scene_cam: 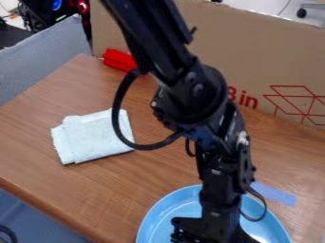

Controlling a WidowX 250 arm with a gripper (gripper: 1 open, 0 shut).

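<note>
My black arm reaches down from the top of the view to the gripper [206, 230], which is low over a blue plate [162, 224] at the bottom edge, partly covering it. Its fingertips are cut off or hidden, so whether it is open or holds anything cannot be seen. A folded white cloth [83, 140] lies on the wooden table left of the arm, apart from the plate.
A cardboard box [260, 62] stands along the back, with a red object [117, 59] before it. Blue tape [276, 194] lies right of the plate. The table's left edge borders a grey-blue area. Bare wood [70, 95] fills the left, except for the folded white cloth.
</note>
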